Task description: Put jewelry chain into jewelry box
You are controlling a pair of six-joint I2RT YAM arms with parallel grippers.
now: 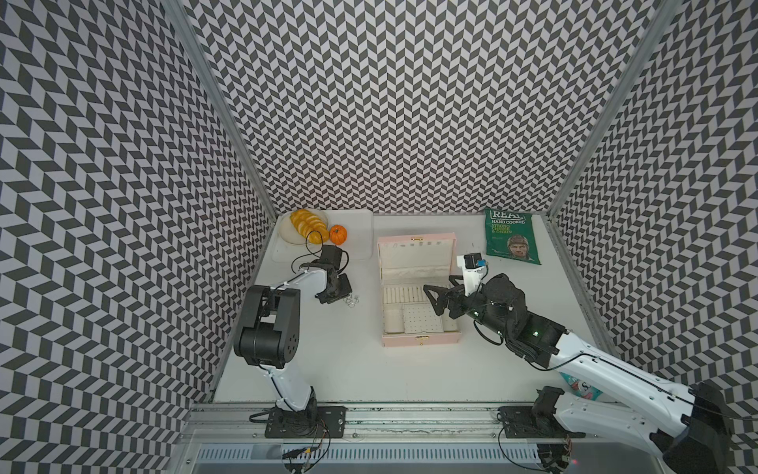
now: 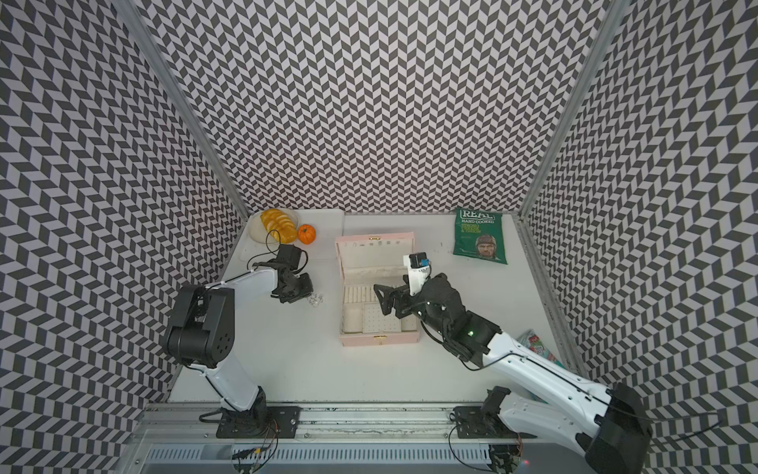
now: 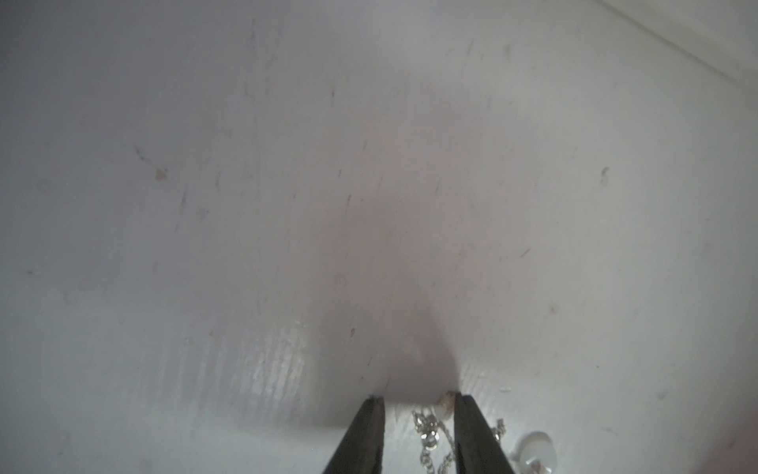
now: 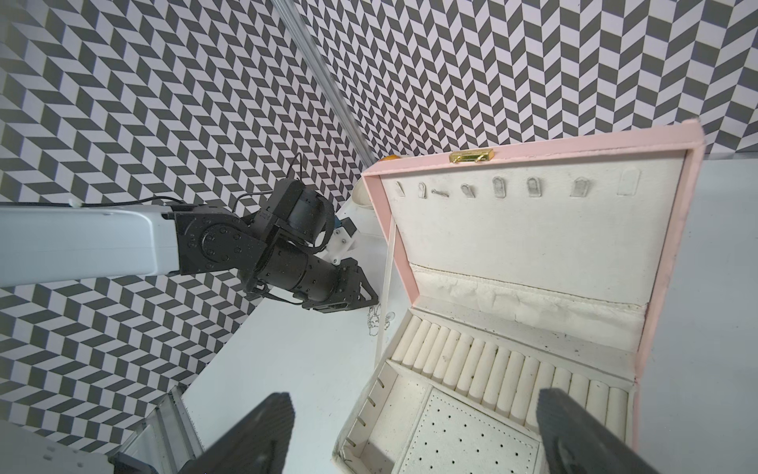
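Note:
The silver jewelry chain (image 3: 428, 437) lies bunched on the white table, left of the pink jewelry box (image 1: 418, 339). My left gripper is down at the chain with its fingers a small distance apart. Part of the chain shows in that gap and part beyond the right finger; neither finger is closed on it. The box stands with its lid up, showing ring rolls (image 4: 481, 371) and an empty-looking left compartment (image 4: 387, 410). Over the box's right side, my right gripper is wide open, holding nothing.
Behind the left gripper, a white tray (image 1: 359, 229) carries a plate with bread (image 1: 308, 225) and a small orange pumpkin (image 1: 338, 234). A green chip bag (image 1: 513, 237) lies at the back right. Bare table separates chain and box.

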